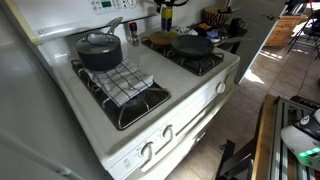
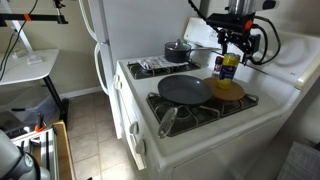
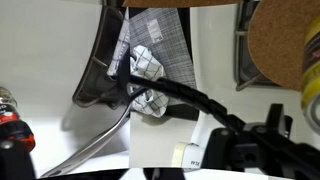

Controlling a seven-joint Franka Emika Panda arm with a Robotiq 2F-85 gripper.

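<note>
A yellow can [image 2: 228,68] with a blue band is upright at the brown round board [image 2: 226,91] on the stove's burner area. In exterior view 1 the same can [image 1: 167,19] shows at the back of the stove, and in the wrist view part of the can [image 3: 312,65] is cut off at the right edge. My gripper [image 2: 238,47] is open, close above the can's top in exterior view 2. Dark gripper parts fill the bottom of the wrist view; whether a finger touches the can is hidden.
A black pan [image 2: 185,90] lies beside the board. The lidded dark pot [image 1: 99,49] and a checked cloth [image 1: 122,80] rest by the other burner. A small bottle [image 3: 10,120] appears at the wrist view's left edge. White stovetop [image 1: 145,55] lies clear between burners.
</note>
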